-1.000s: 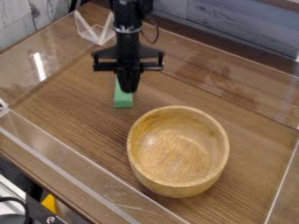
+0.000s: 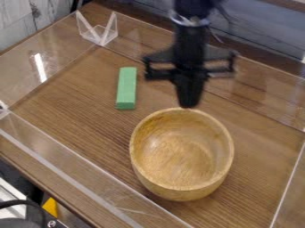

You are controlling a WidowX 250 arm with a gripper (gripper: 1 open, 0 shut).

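My gripper [image 2: 185, 85], dark and motion-blurred, hangs over the right-middle of the table, above and behind a large tan bowl [image 2: 180, 178]; its fingers are shut. A green block [image 2: 127, 87] lies on the table to the left of the gripper, apart from it and behind the bowl.
A clear plastic container [image 2: 98, 27] stands at the back left. The wooden table [image 2: 60, 116] is bare on the left and at the right of the bowl. Cables and dark items lie at the lower-left edge.
The gripper has moved from over the green block to the right, leaving the block uncovered. The bowl stays in place.
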